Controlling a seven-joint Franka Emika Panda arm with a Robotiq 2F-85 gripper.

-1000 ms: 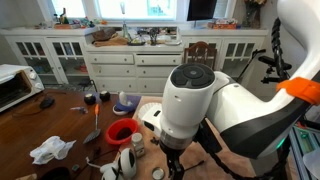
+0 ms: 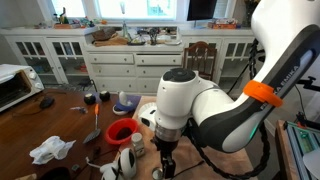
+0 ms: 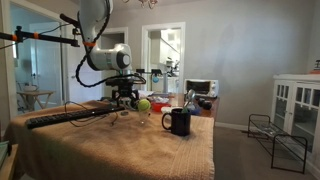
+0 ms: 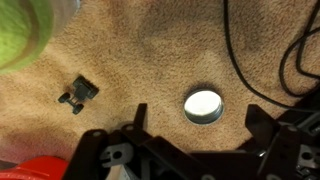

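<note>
A small round lid or disc [image 4: 203, 106], pale and shiny on top with a dark rim, lies on the brown cloth in the wrist view. My gripper is open above it. One finger [image 4: 138, 117] stands to its left and the other finger [image 4: 260, 122] to its right, with the disc visible in the gap. A gap in height between fingers and disc cannot be judged. In exterior view 2 my gripper [image 3: 125, 98] is low over the table, close to a green ball [image 3: 143, 104].
The green ball [image 4: 22, 28] looks to be in a clear glass at upper left. A small black toy vehicle [image 4: 78, 95] and red bowl [image 4: 42, 168] are on the left side. Black cables [image 4: 236, 62] run at right. A black mug [image 3: 177, 122] stands near the table's edge.
The arm has shifted in exterior view 1: its orange band has moved left and slightly down, and the white forearm looks smaller. The objects on the tables look unmoved.
</note>
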